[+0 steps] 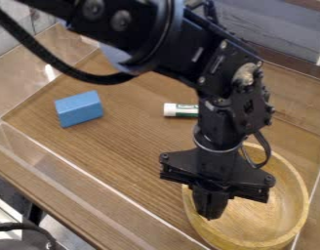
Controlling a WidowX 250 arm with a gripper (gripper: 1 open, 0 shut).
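Note:
My black gripper (210,203) hangs low over a tan oval bowl (267,230) at the lower right, its fingertips inside or just above the bowl. The fingers appear close together and shut, with nothing visible between them. The gripper body hides the back part of the bowl.
A blue block (79,107) lies on the wooden table (110,156) at the left. A white and green tube (180,110) lies farther back, partly behind the arm. The table's left and middle are mostly clear; walls edge it at the back and left.

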